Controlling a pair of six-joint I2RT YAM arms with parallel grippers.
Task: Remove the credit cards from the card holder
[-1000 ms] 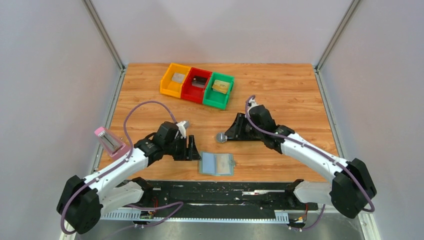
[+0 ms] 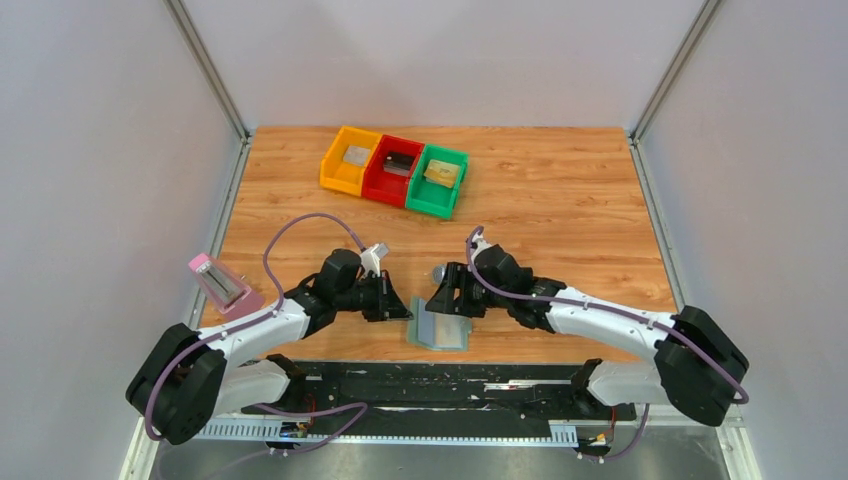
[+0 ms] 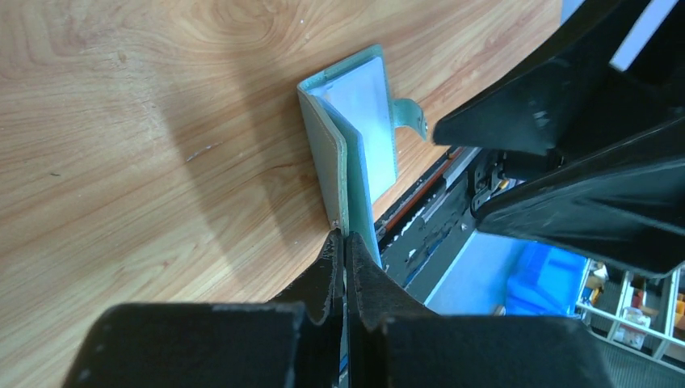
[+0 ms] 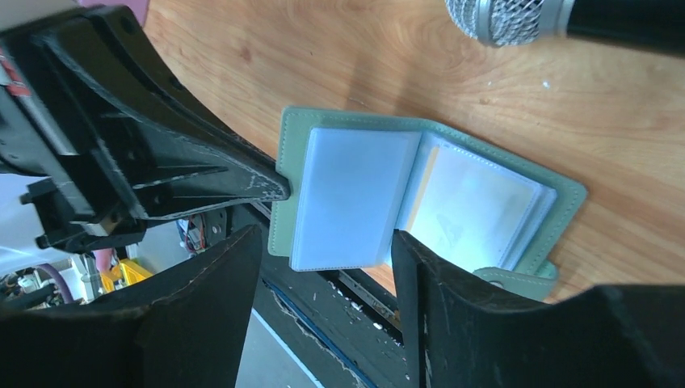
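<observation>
The pale green card holder (image 2: 437, 338) lies opened out near the front table edge. Its left cover (image 3: 325, 153) is tilted up off the wood, and my left gripper is shut on that cover's outer edge. In the right wrist view, bluish clear sleeves (image 4: 351, 198) show on both halves, with a whitish card-like insert (image 4: 472, 206) in the right half; how many cards there are cannot be told. My right gripper stands open above the holder, nothing between its fingers. In the left wrist view its dark fingers (image 3: 501, 113) appear beside the holder.
A microphone (image 4: 517, 18) lies just behind the holder. Yellow (image 2: 341, 172), red (image 2: 380, 186) and green (image 2: 430, 198) bins stand at the back, each with something inside. A pink object (image 2: 222, 285) is at the far left. The table's right rear is clear.
My left gripper has shut on the holder's left edge, and that cover has come up and rightward. The right gripper has moved left and forward from beside the microphone to over the holder.
</observation>
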